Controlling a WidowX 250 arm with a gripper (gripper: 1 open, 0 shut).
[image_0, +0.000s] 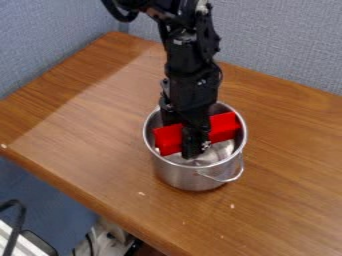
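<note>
A steel pot (187, 175) with a wire handle stands on the wooden table. Inside it, near the rim, is a red block (223, 127). The black gripper (194, 140) reaches down into the pot from above and is shut on the red block, which shows on both sides of the fingers. The fingertips are partly hidden by the block and the dark arm.
The wooden table (80, 120) is clear to the left, right and back. Its near left edge drops to a blue floor with cables. Grey padded walls bound the back.
</note>
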